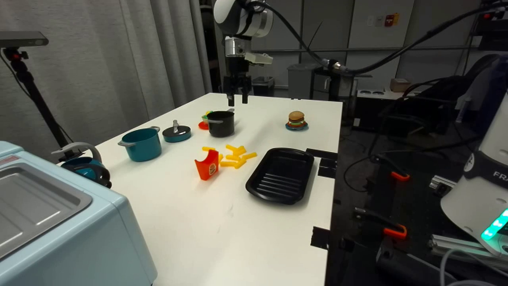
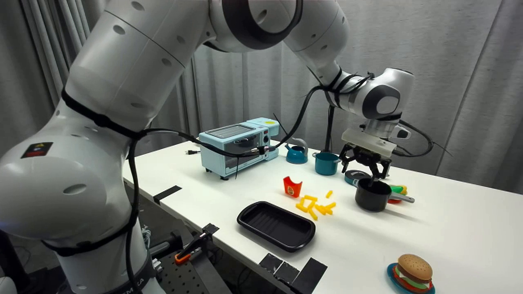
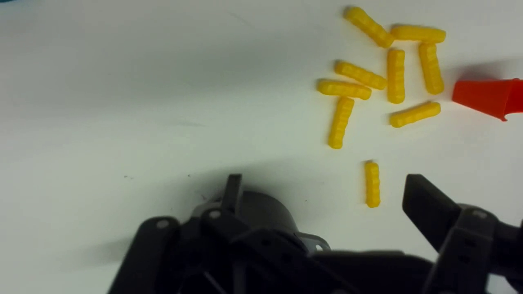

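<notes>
My gripper [image 1: 238, 101] hangs open above the far part of the table, its fingers spread wide and nothing visible between them. Below and close to it stands a small black pot [image 1: 221, 124], upright, with a grey handle [image 2: 403, 197]. In the second exterior view, one finger overlaps the pot's rim; contact cannot be told. The wrist view has the pot [image 3: 267, 210] partly hidden behind one finger [image 3: 232, 193]. Several yellow fries [image 3: 343, 90] lie loose on the table, near an upright red fries carton [image 1: 207, 165].
A black tray [image 1: 281, 175] lies near the table edge, and a toy burger [image 1: 296, 119] sits farther back. Along the curtain side are a teal pot [image 1: 144, 144], a lid [image 1: 176, 135], a kettle [image 2: 297, 154] and a blue toaster oven [image 2: 240, 144]. Table beyond the burger is clear.
</notes>
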